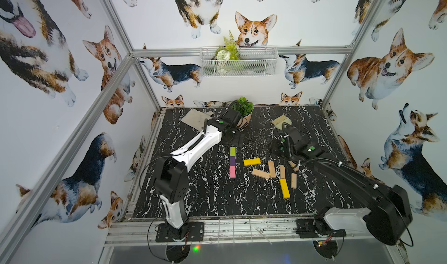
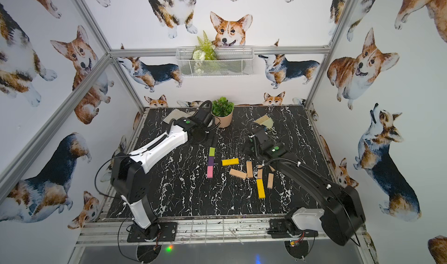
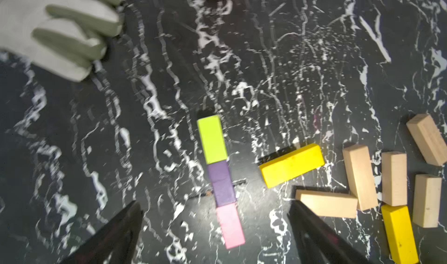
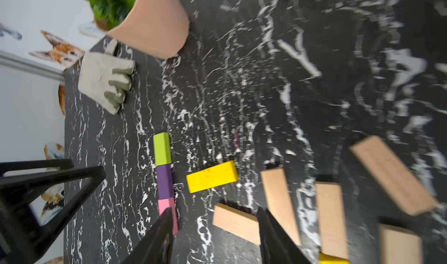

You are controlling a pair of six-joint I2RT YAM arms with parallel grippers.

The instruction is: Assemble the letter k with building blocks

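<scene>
A lime green block (image 3: pixel 212 139), a purple block (image 3: pixel 222 182) and a pink block (image 3: pixel 230 225) form one straight column, end to end. Right of it a yellow block (image 3: pixel 292 165) lies slightly slanted, apart from the column. Farther right are several plain wooden blocks (image 3: pixel 360 176) and a second yellow block (image 3: pixel 400 233). My left gripper (image 1: pixel 237 140) is open above the column, with nothing between its fingers. Also open and empty, my right gripper (image 1: pixel 272 147) hovers beyond the wooden blocks; its arm covers some of them in the top left view.
At the back stand a potted plant (image 2: pixel 223 117) and, left of it, a pale glove (image 4: pixel 106 80). A hand brush (image 1: pixel 281 121) lies at back right. Bare table spreads left of the column and along the front.
</scene>
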